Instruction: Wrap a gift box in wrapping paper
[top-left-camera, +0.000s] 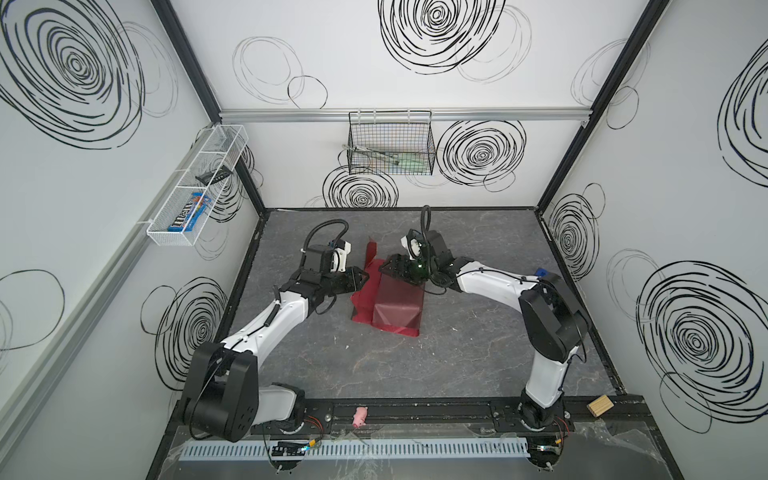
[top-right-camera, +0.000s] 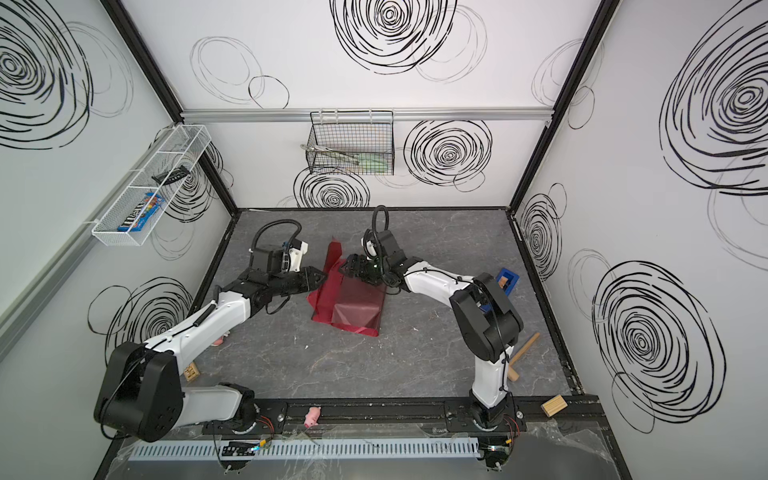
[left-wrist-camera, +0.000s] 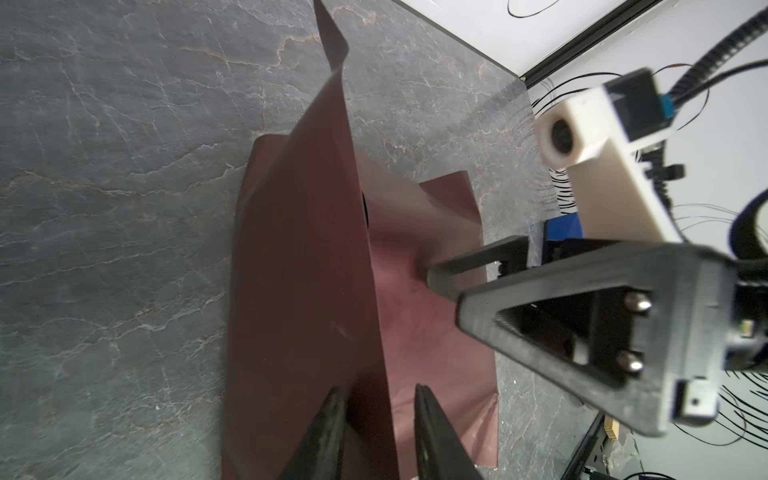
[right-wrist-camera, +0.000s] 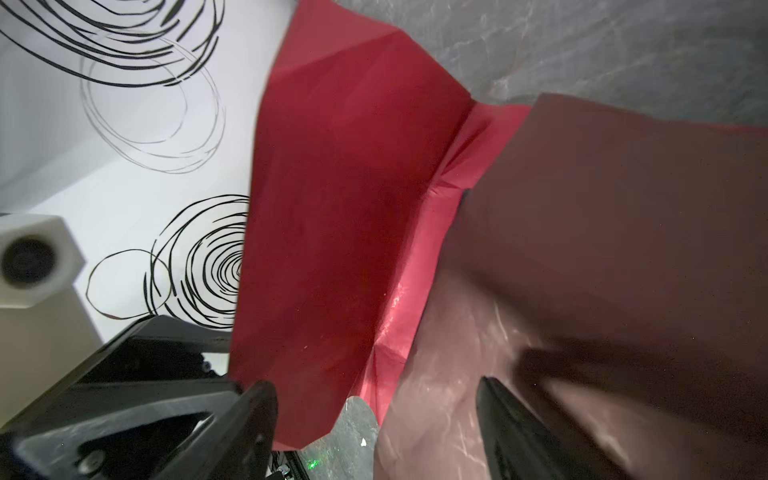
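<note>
Red wrapping paper (top-left-camera: 365, 304) lies in the middle of the table, its right flap (top-left-camera: 398, 302) folded over the dark box, which is almost entirely covered. My right gripper (top-left-camera: 393, 267) is on top of that flap; in the right wrist view its fingers stand apart above the paper. The left flap (right-wrist-camera: 336, 200) rises alongside. My left gripper (top-left-camera: 358, 280) is at the paper's left side; in the left wrist view its fingertips (left-wrist-camera: 428, 432) are apart at the raised paper edge. Whether paper is between them is unclear.
A blue tray (top-right-camera: 507, 279) and wooden tool (top-right-camera: 524, 348) lie at the table's right. A wire basket (top-left-camera: 390, 140) hangs on the back wall, a white rack (top-left-camera: 180, 236) on the left wall. Table in front of the paper is clear.
</note>
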